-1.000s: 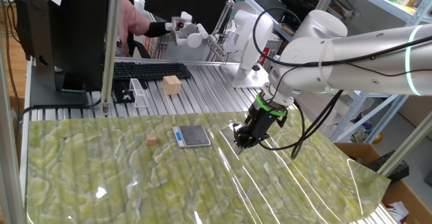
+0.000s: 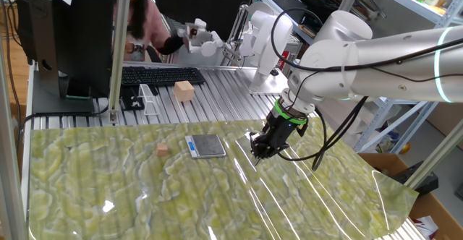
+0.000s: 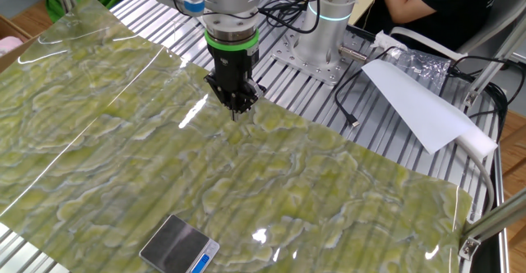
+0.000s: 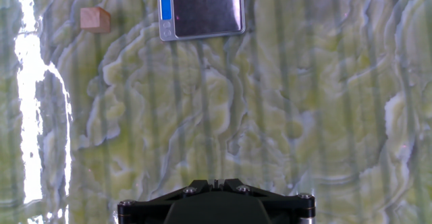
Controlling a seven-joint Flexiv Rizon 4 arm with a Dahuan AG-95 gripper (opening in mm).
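Note:
A small wooden cube (image 2: 162, 150) lies on the green marbled mat, just left of a flat digital scale (image 2: 207, 146) with a dark plate and a blue display. Nothing rests on the scale (image 3: 175, 242). From above, the wrist view has the cube (image 4: 95, 20) at upper left and the scale (image 4: 208, 9) cut off by the top edge. My gripper (image 2: 257, 157) points down over the mat, to the right of the scale and clear of both things. Its fingertips meet at the bottom centre of the wrist view, so the gripper is shut, with nothing visible between them.
Behind the mat, a larger wooden block (image 2: 184, 91), a white stand (image 2: 150, 101) and a keyboard (image 2: 163, 76) sit on the slatted metal table. White sheet material (image 3: 427, 104) and a loose cable lie beside the arm's base. Much of the mat (image 3: 329, 191) is bare.
The person behind the table has leaned in, and their face and hair now show. My arm, the cube and the scale have stayed put.

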